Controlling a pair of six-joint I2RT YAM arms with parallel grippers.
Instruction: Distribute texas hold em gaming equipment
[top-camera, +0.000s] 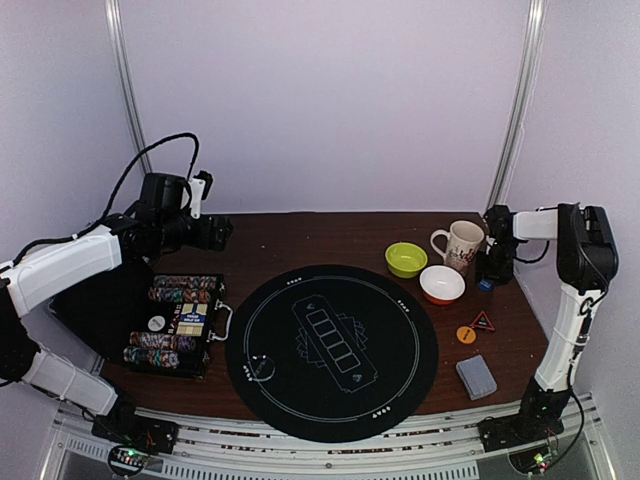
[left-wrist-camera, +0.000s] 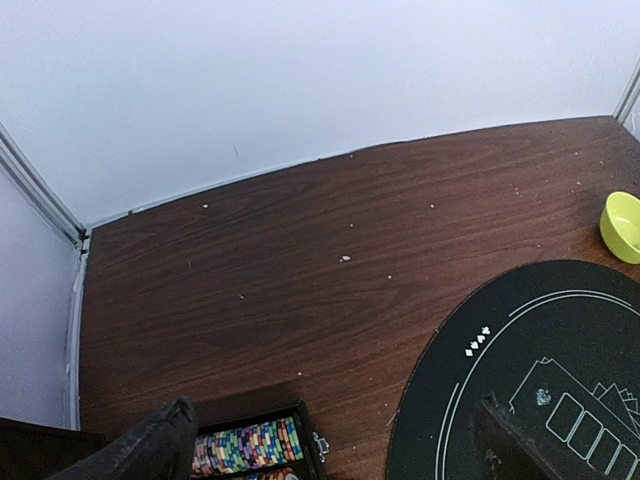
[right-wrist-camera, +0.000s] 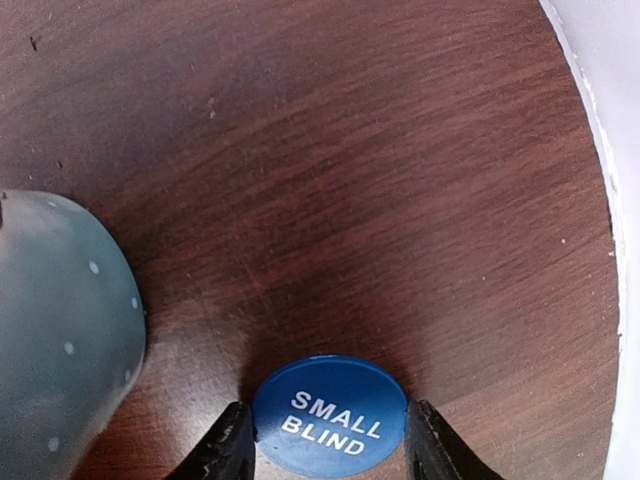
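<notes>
A blue "SMALL BLIND" button (right-wrist-camera: 329, 413) lies on the wood at the right of the table, with my right gripper down around it, one finger at each side. My left gripper hangs open in the air above the chip case (top-camera: 175, 320) at the left, nothing between its fingers. The round black mat (top-camera: 390, 350) fills the middle. An orange button (top-camera: 466, 334), a small red triangle marker (top-camera: 482, 321) and a grey card deck (top-camera: 476, 376) lie at the front right.
A green bowl (top-camera: 407, 256), a white-and-red bowl (top-camera: 442, 280) and a tall mug (top-camera: 463, 243) stand at the back right, left of the right gripper. The back middle of the table is bare wood.
</notes>
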